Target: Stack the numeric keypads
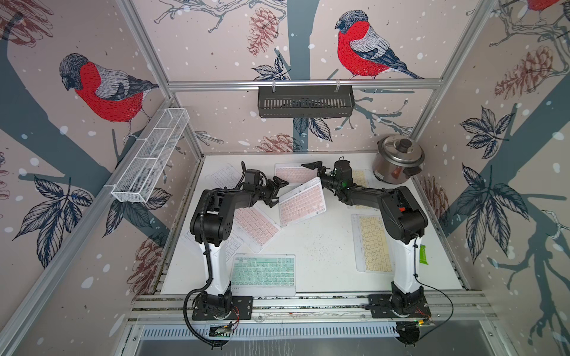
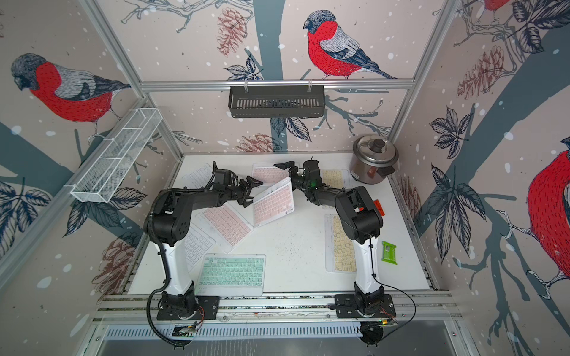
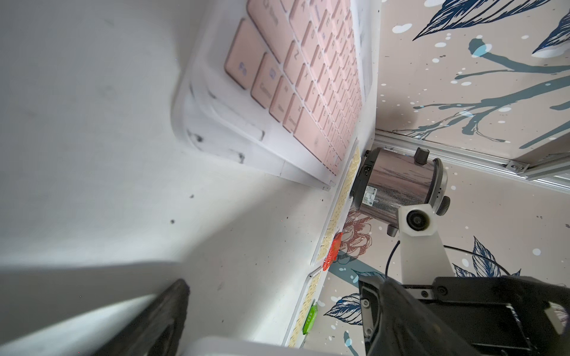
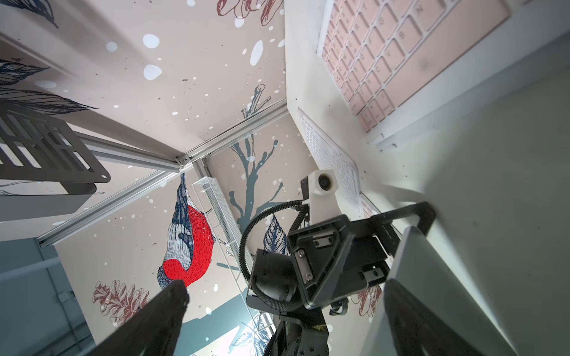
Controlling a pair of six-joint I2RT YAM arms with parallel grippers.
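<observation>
A pink keypad (image 1: 302,206) is tilted between my two arms, its right end raised off the table. My left gripper (image 1: 280,192) stands open by its upper left corner, and a white edge of it (image 3: 255,346) shows between the left fingers. By the upper right corner is my right gripper (image 1: 319,172), also open; the keypad's pale side (image 4: 430,296) passes close to one right finger. Whether the fingers touch it, I cannot tell. Another pink keypad (image 1: 295,172) lies behind, on a white slab (image 3: 255,155). A third pink keypad (image 1: 257,227) lies angled at left.
A green keypad (image 1: 263,274) lies at the front left, and a yellow keypad (image 1: 374,242) at the right. White keypads (image 2: 197,244) lie along the left side. A metal pot (image 1: 399,159) stands at the back right. The front middle of the table is clear.
</observation>
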